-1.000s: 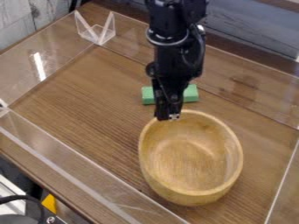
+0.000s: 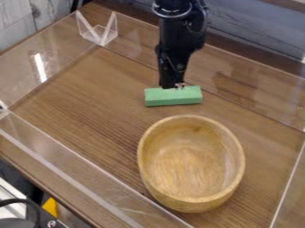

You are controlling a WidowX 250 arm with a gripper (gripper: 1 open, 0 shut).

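The dark robot gripper point(image 2: 179, 82) hangs just above and behind a green rectangular block point(image 2: 173, 96), its fingertips close over the block's back edge; whether they touch it cannot be told. The gripper looks shut, with nothing visible between its fingers. A round tan wooden bowl point(image 2: 191, 162) sits in front of the block, nearer the camera, and is empty.
The wooden tabletop point(image 2: 78, 125) is clear to the left and right of the block and bowl. A clear plastic bracket point(image 2: 99, 28) stands at the back left. Dark cables lie outside the table at the lower left.
The arm has moved back and up, away from the bowl, uncovering more of the green block. The bowl appears slightly shifted; the block stays in place.
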